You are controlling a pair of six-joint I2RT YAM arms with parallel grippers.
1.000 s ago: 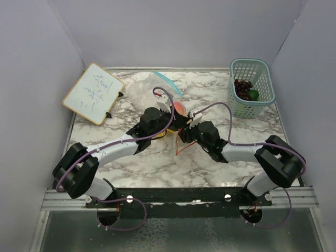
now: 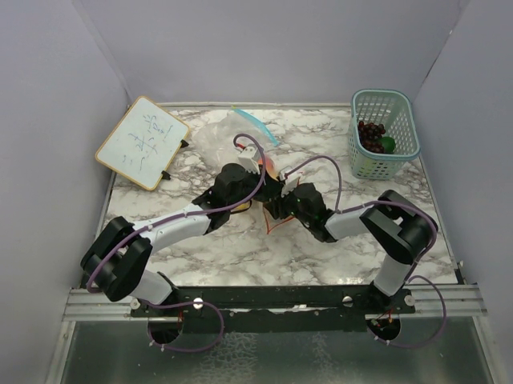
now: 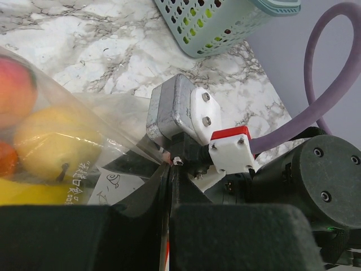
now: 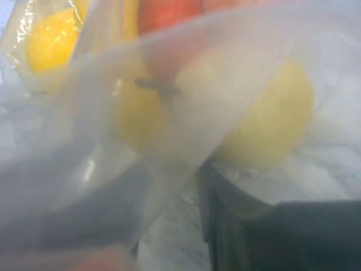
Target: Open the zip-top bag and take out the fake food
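The clear zip bag [image 3: 62, 141] of fake fruit lies mid-table, partly hidden under both arms in the top view. It holds a yellow fruit [image 4: 265, 113] and red fruit [image 4: 169, 14]. My left gripper is shut at the bag's edge; any film between its fingers is thin and hard to make out. My right gripper [image 2: 276, 196] is beside it at the bag; in its own view the film covers much of the lens and the fingers look slightly apart, blurred.
A green basket [image 2: 385, 168] with grapes and green fruit stands back right. A whiteboard [image 2: 140, 140] lies back left. Another clear bag [image 2: 220, 140] with a blue strip lies behind the grippers. Bare marble surrounds them.
The right arm's wrist and elbow have shifted up and slightly left in the top view, with its fingers still at the bag. The left arm is nearly unchanged.
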